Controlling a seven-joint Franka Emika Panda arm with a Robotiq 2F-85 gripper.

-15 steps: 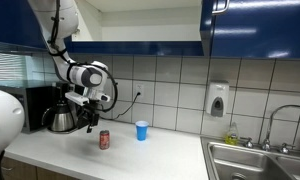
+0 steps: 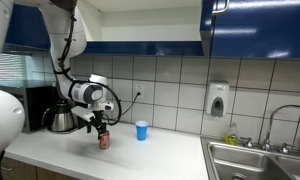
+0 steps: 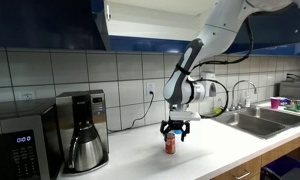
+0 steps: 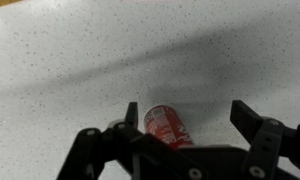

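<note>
A red-brown can (image 2: 104, 141) stands upright on the white counter in exterior view 1. In the wrist view the can's top (image 4: 166, 124) shows near the bottom edge, nearer the left finger (image 4: 128, 116). My gripper (image 2: 97, 127) is open, low above the counter at the can. In exterior view 2 the gripper (image 3: 172, 132) appears right at the can (image 3: 170, 145). Whether the can stands fully between the fingers cannot be told. A blue cup (image 2: 141, 131) is on the counter to the right, apart from the gripper.
A coffee maker with a steel carafe (image 3: 87, 148) stands beside a black microwave (image 3: 18, 145). The sink (image 2: 248, 163) is at the right, with a soap bottle (image 2: 232, 134) behind it. Counter between cup and sink is clear.
The gripper has come down and to the right, from above and left of the can to near it, still open. Can and cup have not moved.
</note>
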